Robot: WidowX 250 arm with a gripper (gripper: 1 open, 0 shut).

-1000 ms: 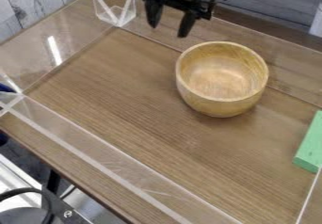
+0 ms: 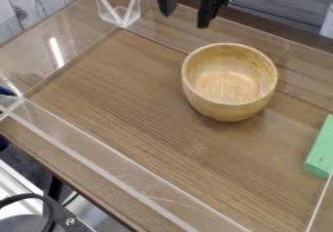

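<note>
The black gripper point(image 2: 186, 12) is at the top centre of the camera view, open, with nothing visible between its fingers. It is above and behind an empty round wooden bowl point(image 2: 227, 78), which sits right of centre on the wooden floor of the workspace.
A clear plastic piece point(image 2: 117, 12) stands at the upper left. A green block point(image 2: 320, 146) lies at the right edge. Black cables point(image 2: 39, 212) are at the lower left corner. The middle and left of the wooden surface point(image 2: 130, 119) are clear.
The gripper has moved back, toward the top edge of the view, away from the bowl. The bowl and green block have stayed put.
</note>
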